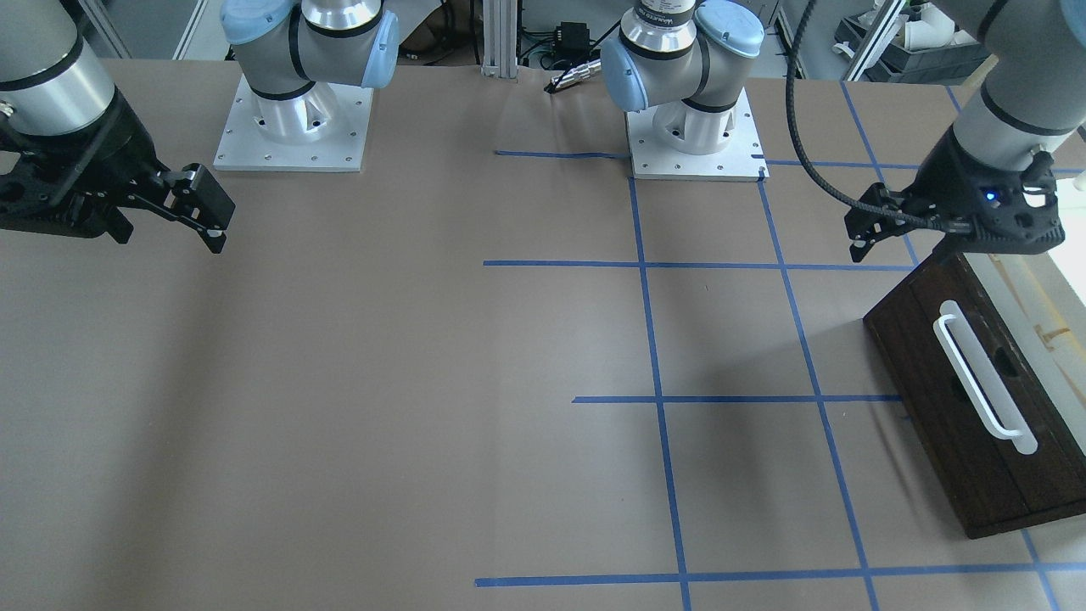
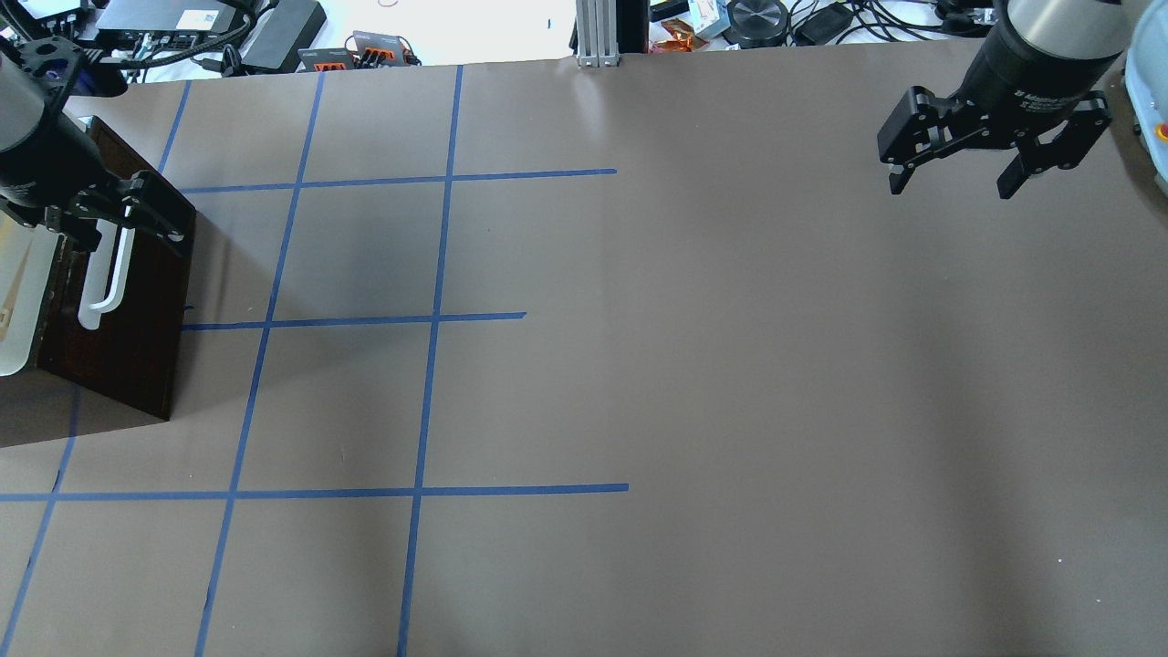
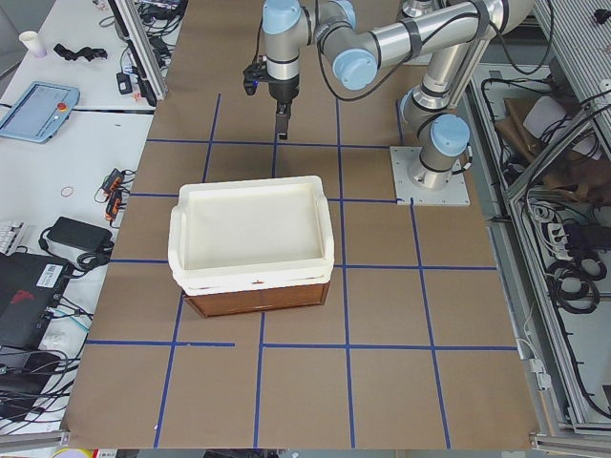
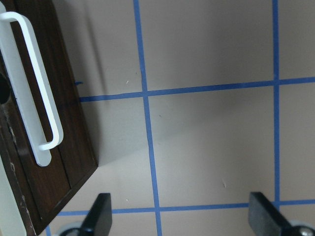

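Observation:
A dark wooden box (image 1: pixel 921 407) with a white handle (image 1: pixel 972 372) on its side and a white top stands on the right in the front view; in the left view it appears as a cream-topped box (image 3: pixel 250 234). My gripper (image 1: pixel 896 239) hangs above and just behind the box. In the top view it is over the handle side. In the left wrist view the handle (image 4: pixel 42 83) lies left of the open gripper's fingers (image 4: pixel 101 216), with nothing between them.
A second arm's gripper (image 2: pixel 975 153) stands apart on the other side of the table (image 1: pixel 407 407). Two arm bases are at the back. The taped grid floor beside the box and the middle are clear.

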